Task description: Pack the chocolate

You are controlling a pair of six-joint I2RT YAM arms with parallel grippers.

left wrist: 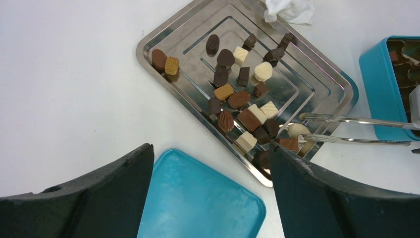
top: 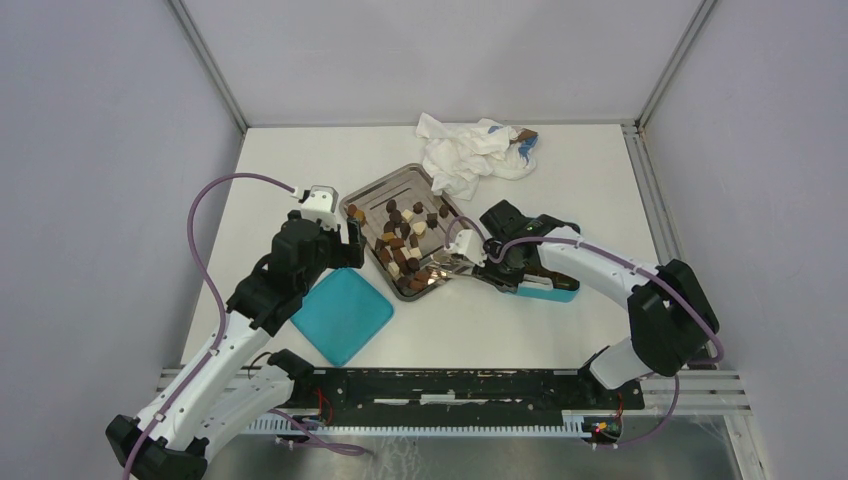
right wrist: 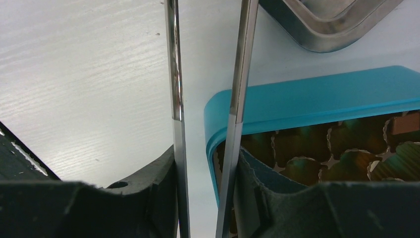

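A steel tray [left wrist: 190,22] of assorted dark, milk and white chocolates lies mid-table. My right gripper holds its long metal tong fingers open over the tray's near-right corner, around a round white chocolate [left wrist: 298,130]; whether they touch it is unclear. In the right wrist view their tips are out of frame. A teal box [right wrist: 312,101] with a moulded insert and a brown piece [right wrist: 405,124] lies under the right arm. My left gripper [top: 350,243] hangs open at the tray's left side, with nothing visible between its fingers.
An empty teal lid [top: 340,315] lies near the front left, below the left gripper. A crumpled white cloth [top: 465,155] is at the back, beside the tray. The table's front middle and right back are clear.
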